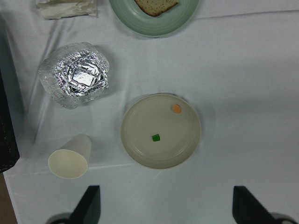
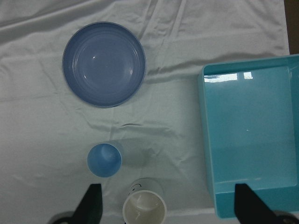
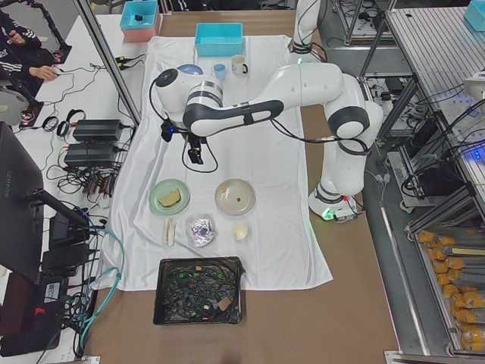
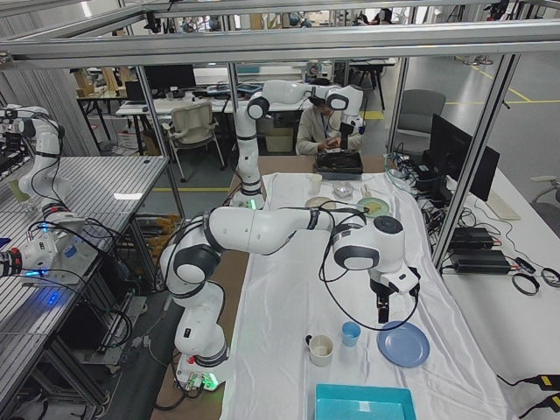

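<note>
My left gripper is open above a beige plate (image 1: 161,149) holding small green and orange bits, a cream cup (image 1: 67,163), crumpled foil in clear wrap (image 1: 77,77) and a green plate (image 1: 149,28) with bread (image 1: 156,4). A pale wrapped item (image 1: 65,9) lies beside them. In the right wrist view my right gripper is open over the table, near a blue plate (image 2: 103,60), a light blue cup (image 2: 104,160), a white mug (image 2: 145,205) and an empty teal bin (image 2: 247,135). Both grippers have nothing between their fingers.
A black lined tray (image 3: 198,315) lies at one end of the white cloth (image 3: 288,243), the teal bin at the other. Monitors, cables and frame posts line one side. The cloth's middle is mostly clear. A person (image 4: 315,131) sits beyond the far end.
</note>
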